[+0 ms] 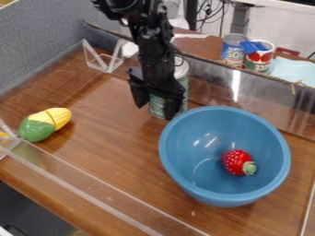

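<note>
My black gripper point(153, 98) hangs at the centre of the camera view, open, its fingers low beside a pale green can point(174, 76) that is mostly hidden behind them. Whether the fingers touch the can I cannot tell. A blue bowl point(183, 168) stands to the right in front, with a red toy strawberry point(239, 161) inside it. A toy corn point(44, 123), yellow and green, lies on the wooden table point(117, 161) at the left.
Clear plastic walls border the table. Behind the rear one stand cans point(234, 50) and a light blue cloth point(293, 71). A clear plastic bracket point(105, 60) is at the back left. The left middle of the table is free.
</note>
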